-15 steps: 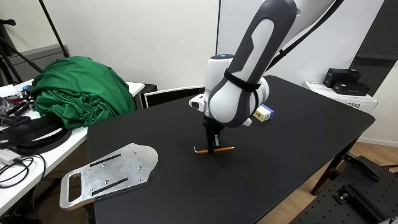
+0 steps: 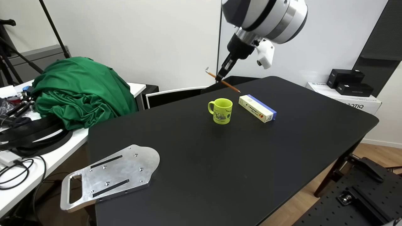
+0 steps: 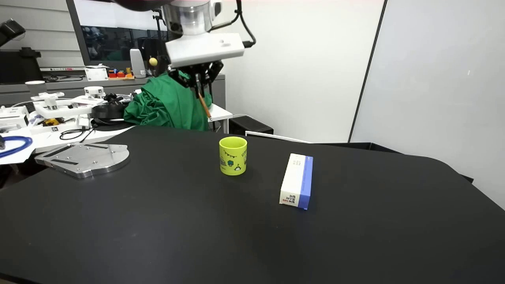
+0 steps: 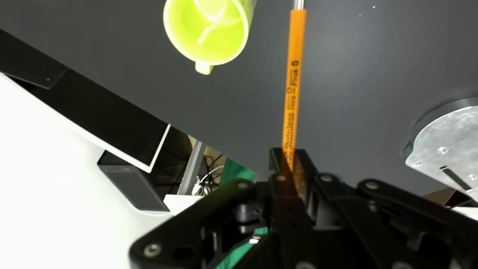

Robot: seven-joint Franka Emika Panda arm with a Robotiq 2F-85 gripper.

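Observation:
An orange hex key [image 2: 230, 86] with a metal hook at one end is pinched in my gripper [image 2: 219, 77], which is shut on it. Lettering runs along the shaft of the hex key [image 4: 291, 89] in the wrist view, beyond the fingertips. Both are raised well above the table. A lime green mug [image 2: 222, 111] stands upright on the table, below and apart from the gripper. Looking into the mug [image 4: 210, 31] from above, I see no separate object inside. In exterior view 2 the hex key [image 3: 204, 105] tilts downward, left of the mug [image 3: 232, 156].
A white and blue box [image 2: 257, 108] lies beside the mug. A metal plate [image 2: 115, 171] sits at the table's left edge, and green cloth [image 2: 83, 90] is heaped on a side table. The black table's [image 2: 241, 162] middle and front are clear.
The gripper has risen from the table, carrying the hex key up and back. The arm has tilted, uncovering the mug and more of the box in exterior view 1.

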